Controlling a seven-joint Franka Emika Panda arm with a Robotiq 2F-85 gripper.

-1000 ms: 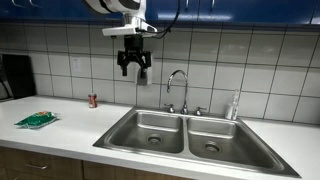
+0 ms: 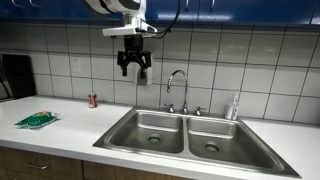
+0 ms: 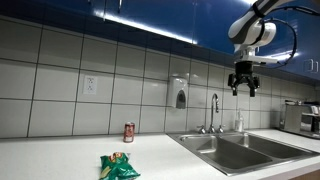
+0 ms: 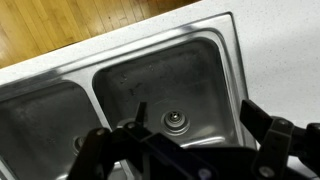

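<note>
My gripper (image 2: 135,73) hangs high above the sink, pointing down, open and with nothing between its fingers. In the wrist view the gripper is spread wide over one basin and its round drain (image 4: 175,122). A green chip bag (image 2: 37,120) lies on the left part of the counter in exterior view 1. A small red can (image 2: 92,101) stands upright near the tiled wall. Both the bag (image 3: 117,166) and the can (image 3: 129,132) also show in exterior view 2, far from my gripper (image 3: 243,86).
The double steel sink (image 2: 187,124) looks empty, with a tall faucet (image 2: 184,90) behind it. A clear bottle (image 2: 232,105) stands at its back right. A dispenser (image 3: 177,93) is on the wall. Blue cabinets (image 2: 260,14) hang overhead. The counter (image 3: 60,160) has much bare room.
</note>
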